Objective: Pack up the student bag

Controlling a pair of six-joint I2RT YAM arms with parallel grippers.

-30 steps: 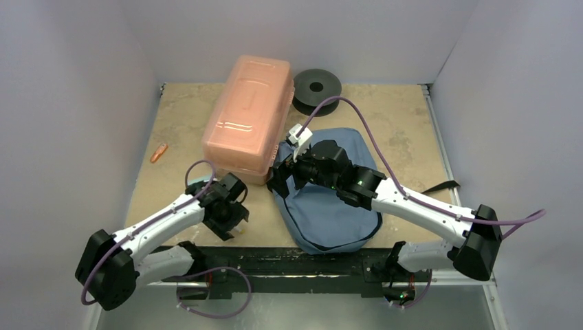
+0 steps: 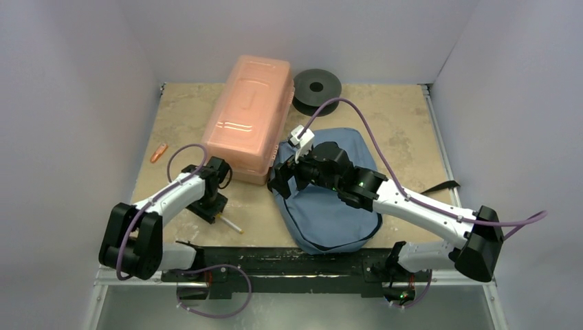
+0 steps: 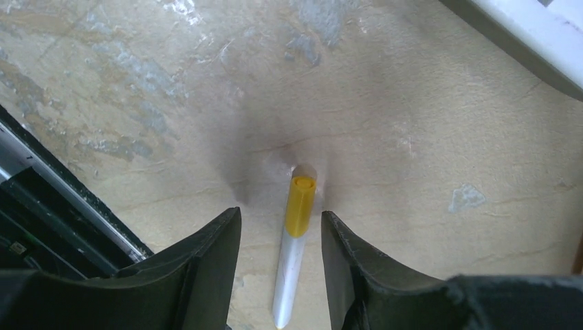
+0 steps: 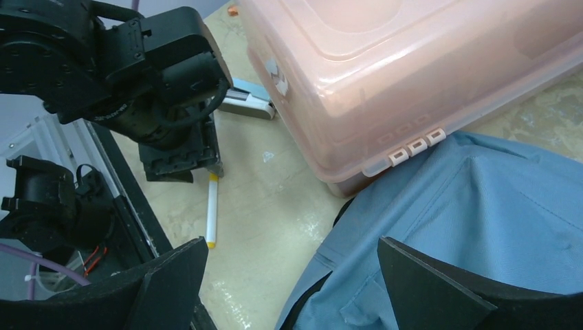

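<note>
A white marker with a yellow cap [image 3: 300, 206] lies on the table in front of the pink plastic box [image 2: 247, 110]. My left gripper hangs over its capped end, fingers apart on either side, not visibly holding it. The blue bag [image 2: 330, 227] lies right of the box, with my right gripper over it, open and empty. A white and light-blue item [image 4: 249, 104], possibly a stapler, lies beside the box in the right wrist view. An orange item [image 2: 159, 152] rests at the left.
A dark grey spool [image 2: 317, 89] sits behind the bag. A black strap [image 2: 440, 185] lies at the right edge. Walls surround the table; bare surface shows at the back right and left.
My left arm has lifted and drawn back leftward, its gripper now near the marker's capped end, uncovering more of the marker. The right arm is nearly still.
</note>
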